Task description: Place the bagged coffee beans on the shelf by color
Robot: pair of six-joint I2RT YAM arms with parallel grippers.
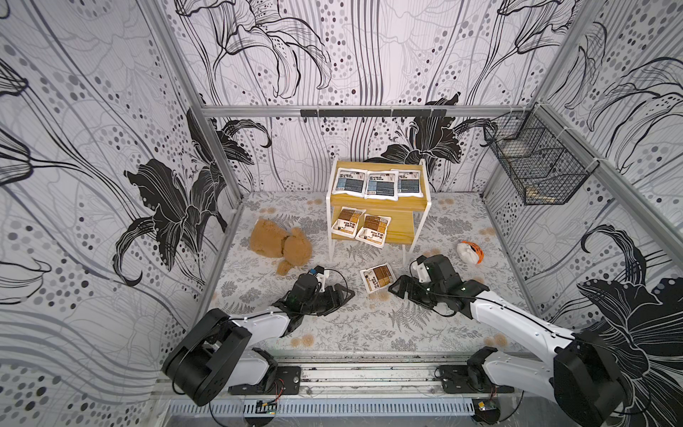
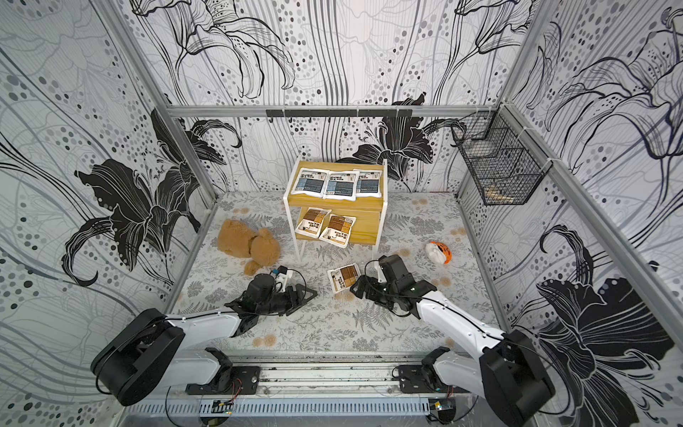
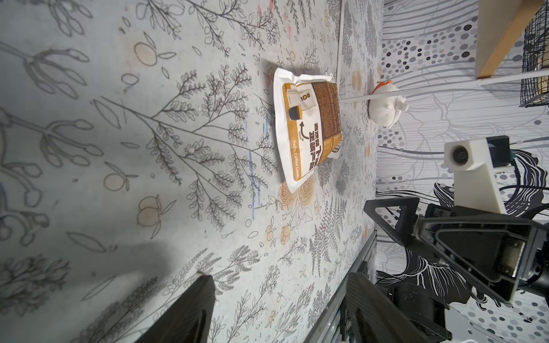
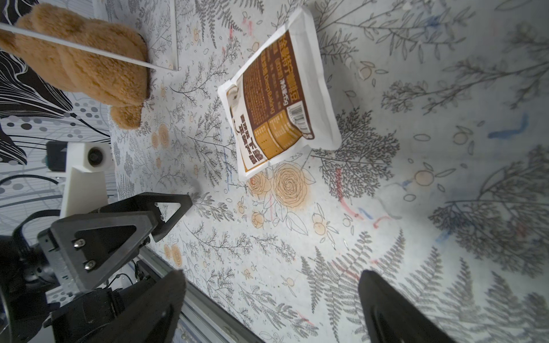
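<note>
One brown coffee bag point(image 1: 377, 278) lies flat on the patterned tabletop, in front of the shelf point(image 1: 402, 222) and between the two grippers. On the upper board rest three blue-labelled bags point(image 1: 382, 184) side by side; the lower board carries two brown bags point(image 1: 373, 230) on its left and middle. My left gripper is open and empty, left of the loose bag and clear of it. My right gripper is also open with nothing between its fingers, just right of the bag and apart from it.
A brown plush bear point(image 1: 281, 244) lies left of the shelf. To the right sits a small white-and-orange toy point(image 1: 469, 252). A black wire basket point(image 1: 542, 156) hangs on the right wall. The lower board's right end is bare.
</note>
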